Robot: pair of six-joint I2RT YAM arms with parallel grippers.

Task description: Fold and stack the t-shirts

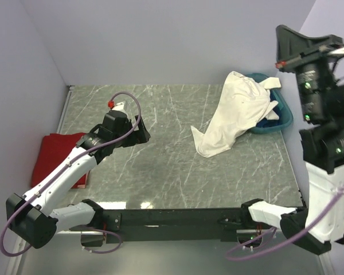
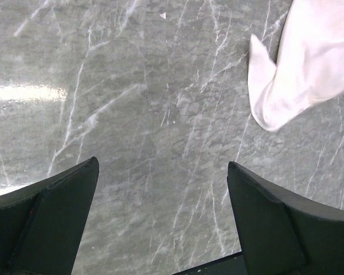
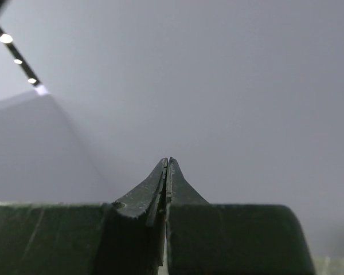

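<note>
A white T-shirt (image 1: 229, 114) spills from the blue basket (image 1: 282, 120) at the back right onto the grey table, its tip lying flat; that tip (image 2: 292, 69) also shows at the upper right of the left wrist view. A red folded cloth (image 1: 57, 160) lies at the far left. My left gripper (image 1: 137, 129) hangs open over the table, left of the white cloth, with nothing between its fingers. My right arm is raised high at the right in the top view; in the right wrist view its gripper is shut, facing the wall, nothing visible in it.
The middle and front of the marble table (image 1: 160, 172) are bare. Grey walls bound it at the back and both sides, with a dark edge along the front.
</note>
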